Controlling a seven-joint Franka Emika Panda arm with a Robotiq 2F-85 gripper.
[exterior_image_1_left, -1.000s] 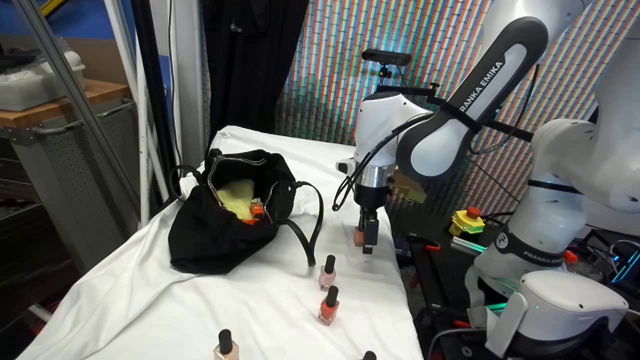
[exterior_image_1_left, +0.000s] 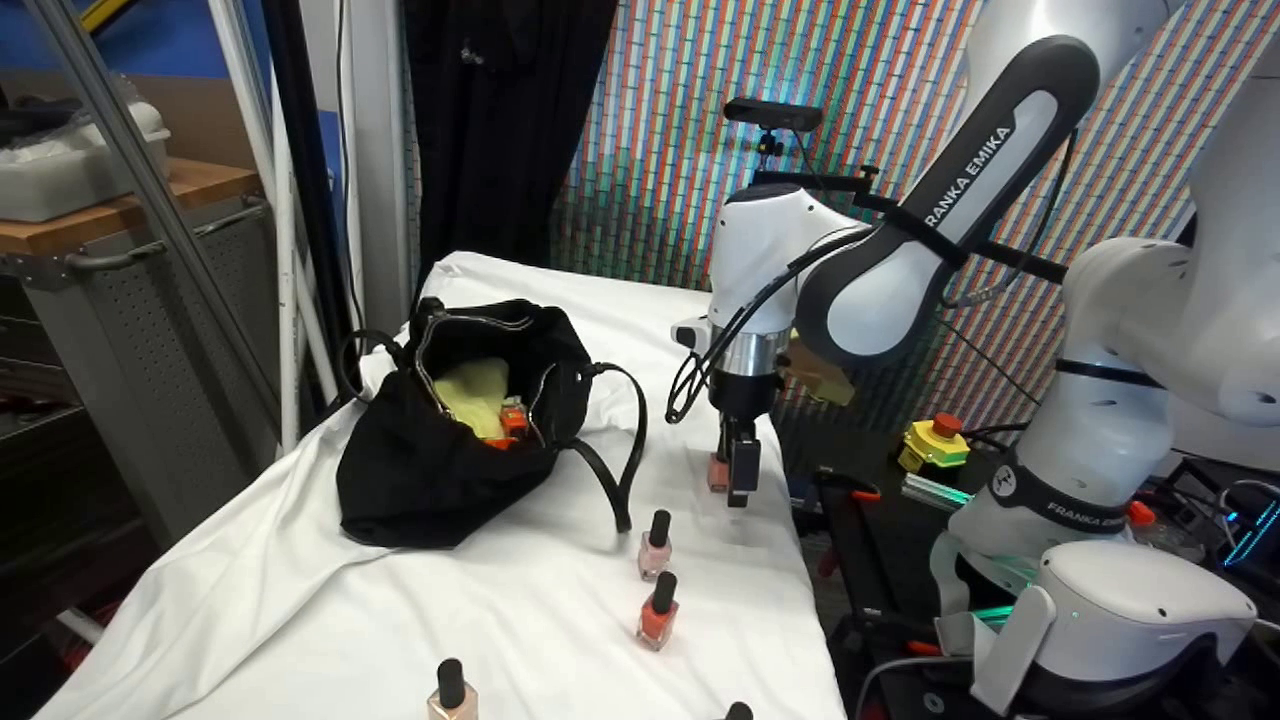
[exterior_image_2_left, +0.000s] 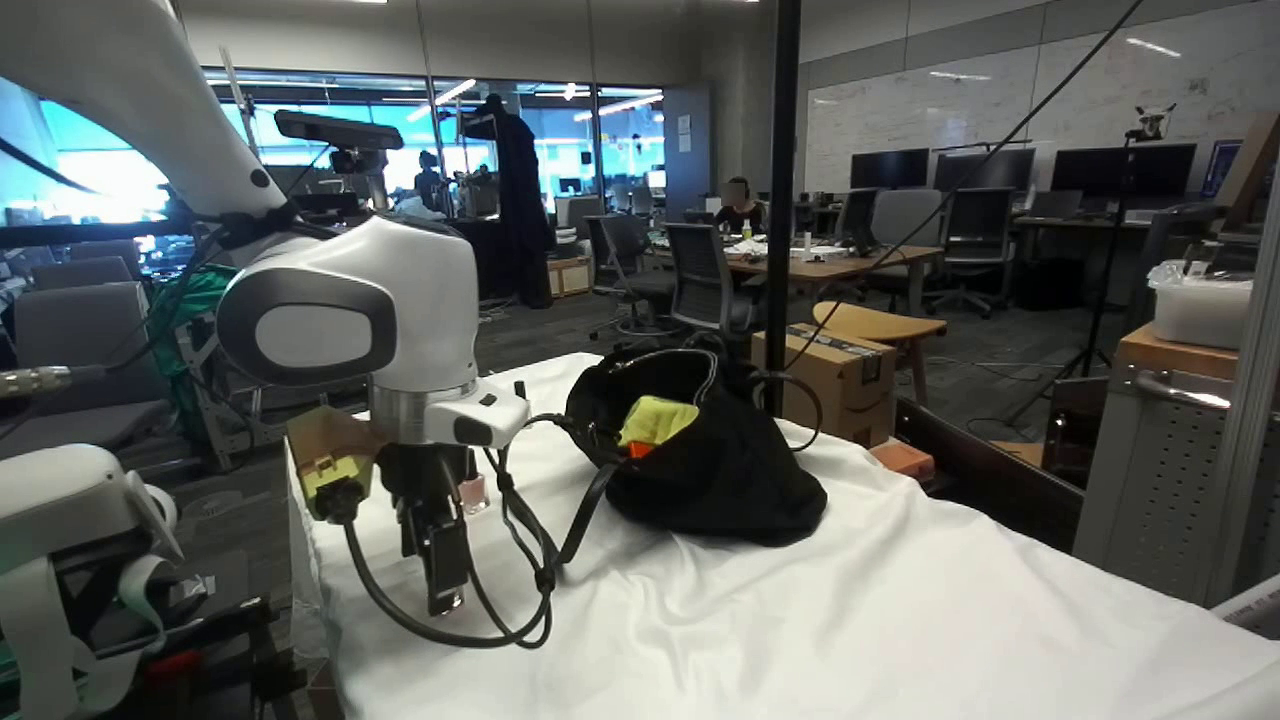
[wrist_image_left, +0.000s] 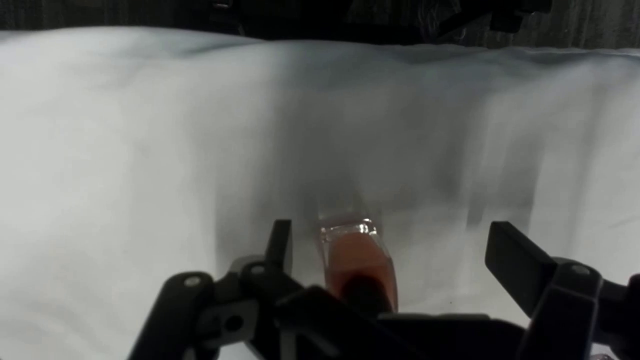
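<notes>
My gripper is open, its two black fingers standing wide apart on either side of a reddish nail polish bottle (wrist_image_left: 361, 255). The bottle is nearer the left finger in the wrist view, and its dark cap is partly hidden by the gripper's body. In exterior view 1 this bottle (exterior_image_1_left: 717, 473) shows just behind the gripper (exterior_image_1_left: 735, 498), near the table's right edge. A black bag (exterior_image_1_left: 420, 480) sits open on the white cloth, with a yellow cloth (exterior_image_1_left: 475, 396) and an orange-red item (exterior_image_1_left: 513, 418) inside it.
Closer to the camera stand a pale pink bottle (exterior_image_1_left: 654, 554), a red bottle (exterior_image_1_left: 657, 618) and a peach bottle (exterior_image_1_left: 452, 700). One black cap (exterior_image_1_left: 739, 712) shows at the bottom edge. The bag's strap (exterior_image_1_left: 618, 492) droops onto the cloth between bag and gripper.
The arm has shifted only very slightly; the gripper hangs at nearly the same spot. Bag and bottles look unmoved.
</notes>
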